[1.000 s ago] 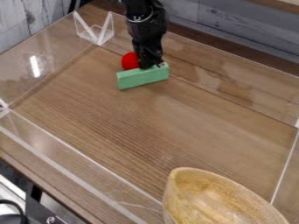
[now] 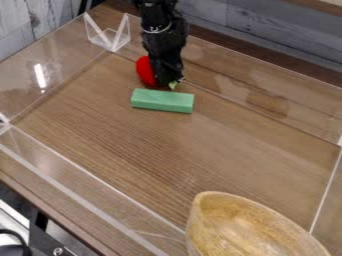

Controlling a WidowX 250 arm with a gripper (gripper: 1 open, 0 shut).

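Observation:
My black gripper (image 2: 167,78) reaches down from the top centre, its tip low beside a red round object (image 2: 147,72) and partly covering it, with a small pale yellowish bit under the tip. Whether anything is between the fingers is hidden. A green rectangular block (image 2: 162,100) lies on the wooden table just in front of the gripper, apart from it.
A large pale yellow bowl (image 2: 247,235) sits at the front right. A clear plastic piece (image 2: 110,32) stands at the back left, near the table edge. The middle and right of the wooden table (image 2: 214,160) are otherwise clear.
The green block, tilted up to the right before, now lies slightly lower and angled the other way, apart from the gripper. The gripper's tip has shifted slightly.

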